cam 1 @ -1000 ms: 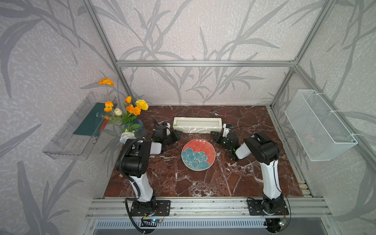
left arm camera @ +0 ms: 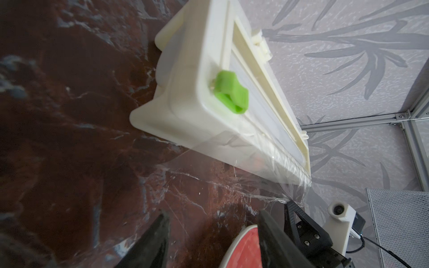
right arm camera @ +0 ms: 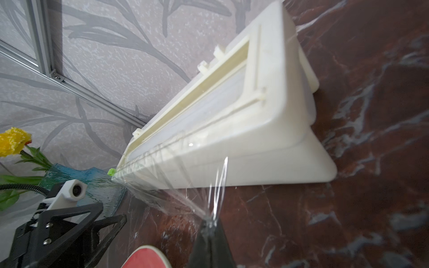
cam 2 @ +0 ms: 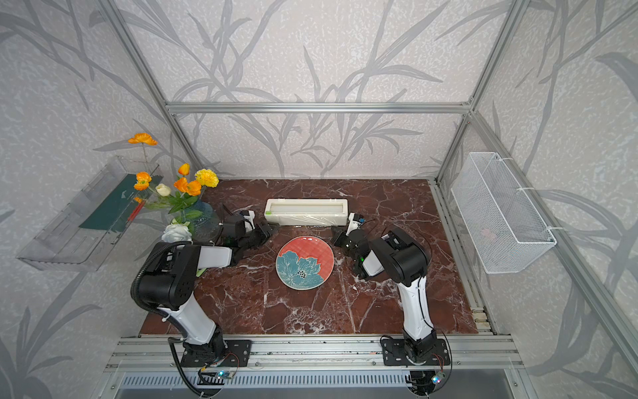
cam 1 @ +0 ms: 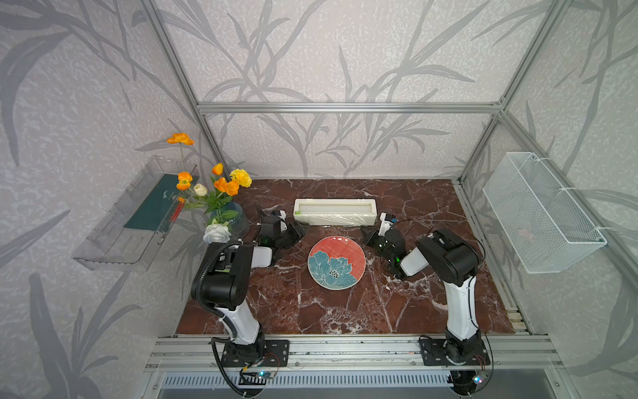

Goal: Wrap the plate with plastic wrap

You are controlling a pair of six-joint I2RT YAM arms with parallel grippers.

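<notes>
A round plate [cam 1: 345, 247], coral red with a teal flower, lies in the middle of the table. Behind it stands the cream wrap dispenser [cam 1: 335, 219], a green slider [left arm camera: 231, 91] at its left end. Clear plastic wrap [right arm camera: 172, 174] hangs from the dispenser's front edge. In the right wrist view the film gathers to a point between the shut fingertips of my right gripper, in front of the dispenser's right part. My left gripper is open near the dispenser's left end, its fingers apart; no film shows between them.
A blue glass vase [right arm camera: 96, 183] with flowers stands left of the dispenser, close to my left arm. A clear bin hangs on the left wall, a white mesh basket [cam 1: 541, 212] on the right. The table in front of the plate is clear.
My right gripper moved slightly right and away from the dispenser's front edge. My left arm has shifted slightly left. Plate and dispenser have stayed put.
</notes>
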